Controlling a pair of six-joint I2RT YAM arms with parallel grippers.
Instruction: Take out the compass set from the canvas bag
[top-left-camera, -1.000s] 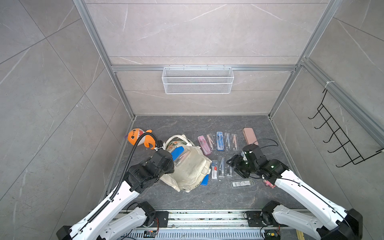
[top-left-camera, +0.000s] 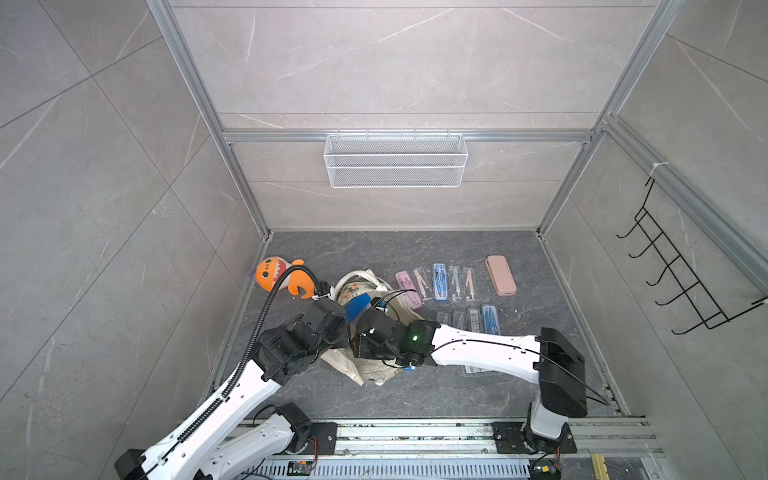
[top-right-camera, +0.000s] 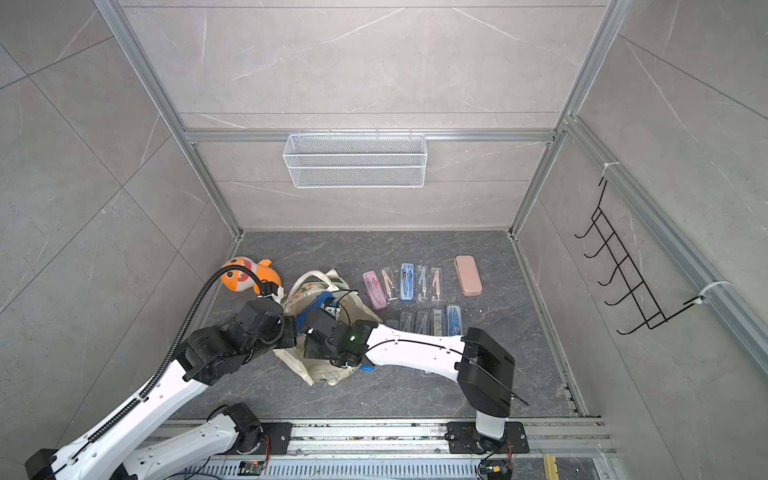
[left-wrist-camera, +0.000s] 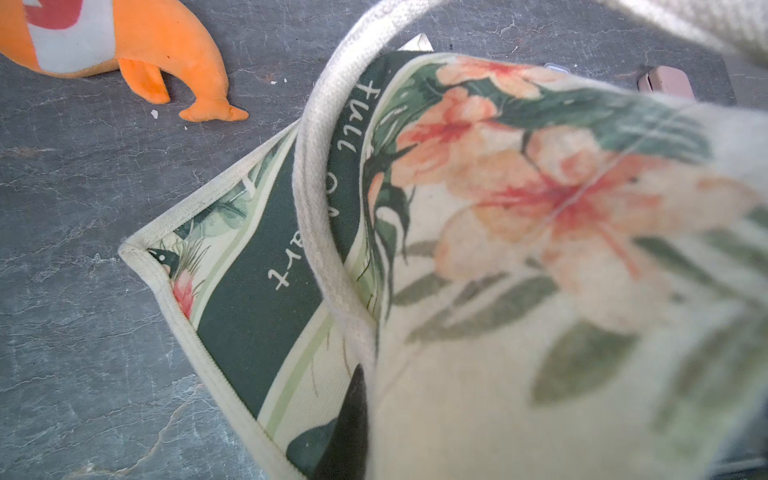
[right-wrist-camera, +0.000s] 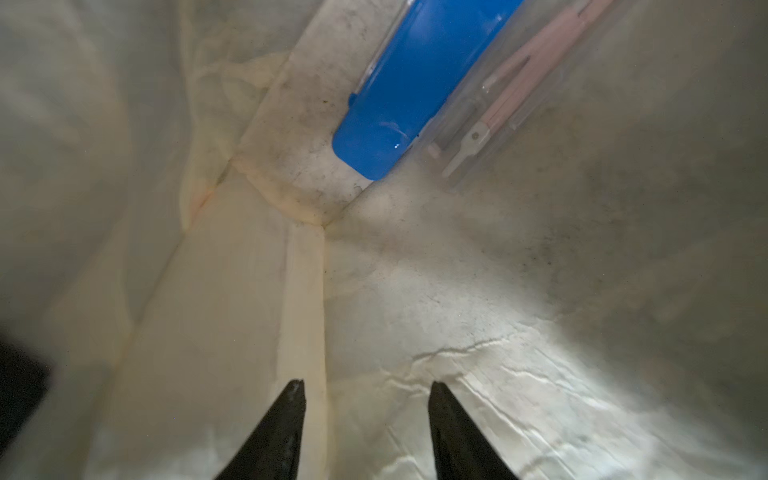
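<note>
A cream canvas bag (top-left-camera: 360, 368) with floral print lies at the middle-left of the floor. My left gripper (top-left-camera: 336, 332) grips its side; its wrist view is filled by the printed fabric (left-wrist-camera: 560, 240) and a handle (left-wrist-camera: 320, 208), one dark fingertip showing at the bottom. My right gripper is inside the bag, its fingertips apart over the cream lining, with nothing visible between them. In the right wrist view, a blue case (right-wrist-camera: 412, 88) and a clear compass set (right-wrist-camera: 512, 96) with pink compass lie at the inside upper corner, beyond the fingertips.
An orange plush toy (top-left-camera: 280, 276) lies back left. Several packaged sets and a pink case (top-left-camera: 501, 274) lie right of the bag. A mesh basket (top-left-camera: 395, 160) hangs on the back wall, a hook rack (top-left-camera: 680, 272) on the right wall.
My right arm has swung left from over the packaged sets into the bag's opening. The left arm and the bag have stayed about where they were.
</note>
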